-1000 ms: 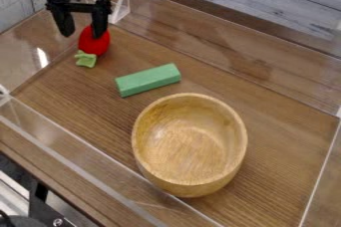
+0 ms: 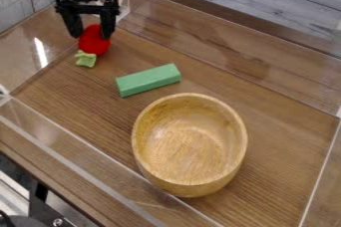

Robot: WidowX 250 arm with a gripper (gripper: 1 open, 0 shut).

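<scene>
My black gripper is at the upper left, open, its fingers over and around a red object with green leaves, which looks like a strawberry and rests on the wooden table. The gripper partly hides the top of the red object. Whether the fingers touch it is hard to tell.
A green block lies near the middle. A large wooden bowl occupies the lower middle. The right side of the table and the lower left are bare.
The gripper has shifted slightly to the right over the red object. The red object, green block and bowl look unmoved.
</scene>
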